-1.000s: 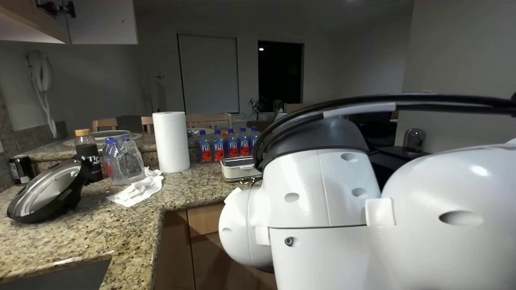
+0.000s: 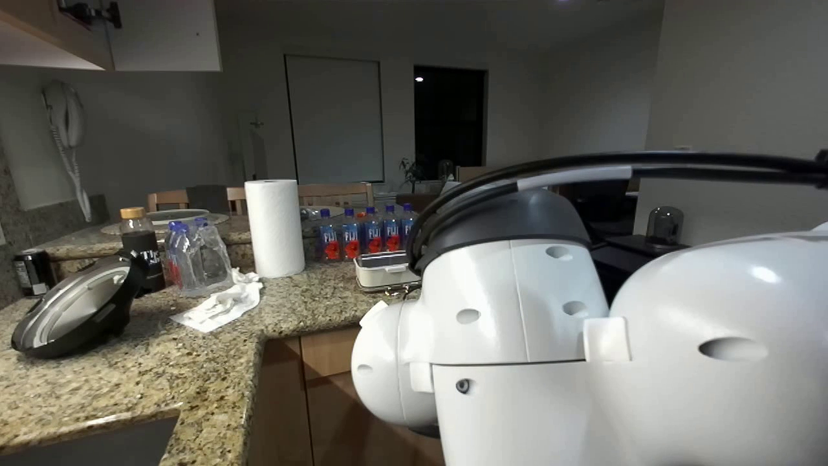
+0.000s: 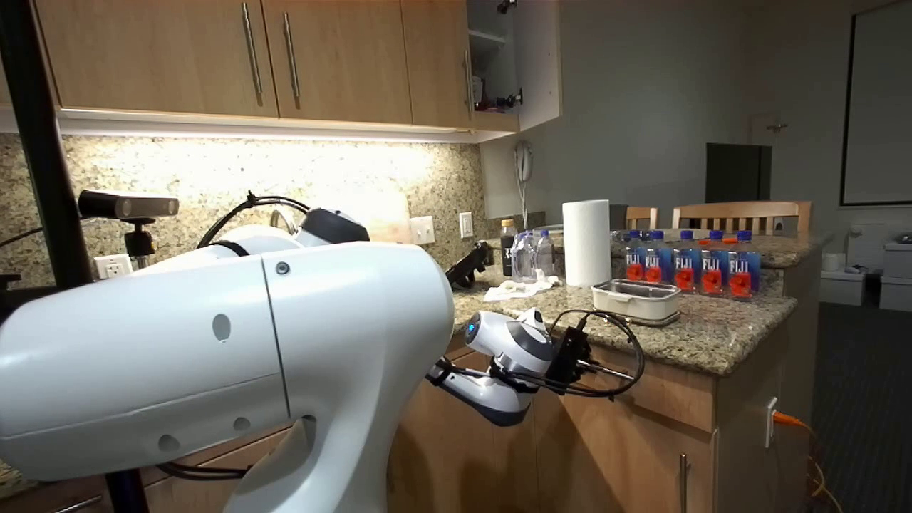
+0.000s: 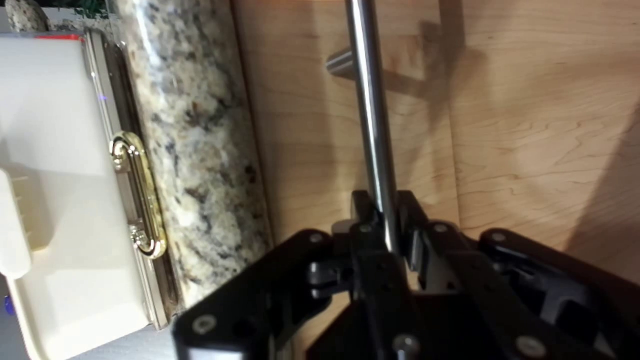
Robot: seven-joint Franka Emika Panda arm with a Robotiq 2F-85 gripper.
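Note:
In the wrist view a metal bar handle (image 4: pixel 373 114) runs from the top edge down between the fingertips of my gripper, which is shut on it. Behind the bar lies the pale wood drawer front (image 4: pixel 300 120), with a short handle post (image 4: pixel 340 62) showing. From the side, in exterior view 2, my gripper (image 3: pixel 583 368) reaches the handle (image 3: pixel 611 371) just below the counter edge. The drawer looks closed or nearly so; I cannot tell exactly. Exterior view 1 has the gripper hidden behind the arm.
The granite counter edge (image 4: pixel 198 150) runs close beside the gripper. On the counter stand a white lidless container (image 3: pixel 637 301), a paper towel roll (image 3: pixel 586 244) and several water bottles (image 3: pixel 684 269). A cabinet door with a vertical handle (image 3: pixel 683 479) sits below the drawer.
In exterior view 1 the arm has shifted very slightly; the counter objects stand where they stood.

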